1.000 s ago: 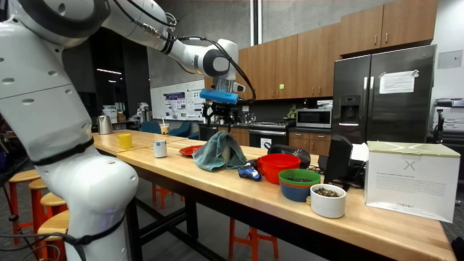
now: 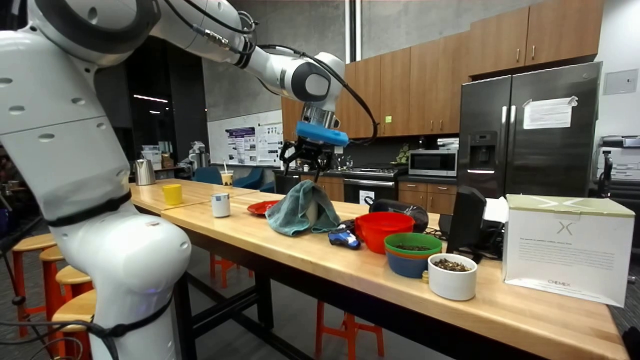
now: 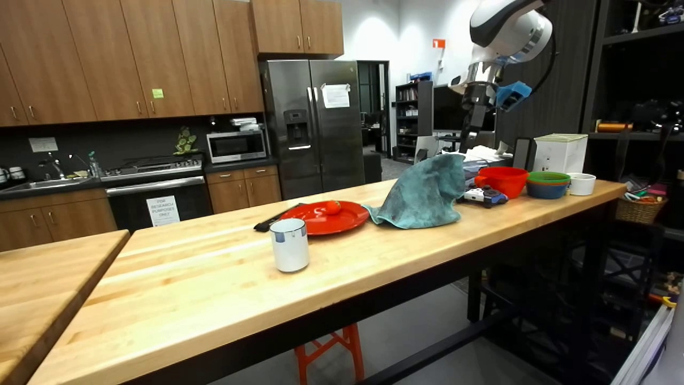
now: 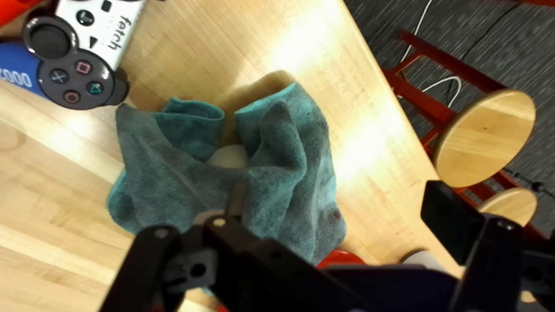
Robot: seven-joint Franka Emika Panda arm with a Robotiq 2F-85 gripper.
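Note:
A teal cloth (image 2: 298, 208) stands in a raised, draped heap on the wooden table, seen also as a teal cloth (image 3: 420, 192) in exterior view 2. Through a gap in its folds, the wrist view shows part of a pale rounded object (image 4: 229, 156); most of it is covered. My gripper (image 2: 302, 170) hangs above the cloth with its fingers apart and nothing between them. From the wrist camera, one finger (image 4: 237, 200) overlaps the cloth and the other finger (image 4: 442, 221) lies over the table's edge.
Beside the cloth are a game controller (image 4: 78, 78), a red bowl (image 2: 384, 231), stacked bowls (image 2: 412, 255) and a white bowl (image 2: 453, 285). Opposite lie a red plate (image 3: 320, 224) with a small red item and a white cup (image 3: 290, 246). Bare tabletop extends beyond the cup.
The wrist and blue part of the arm have shifted right and tilted in exterior view 1, while the fingers stay over the cloth. The cloth and other table items look unmoved.

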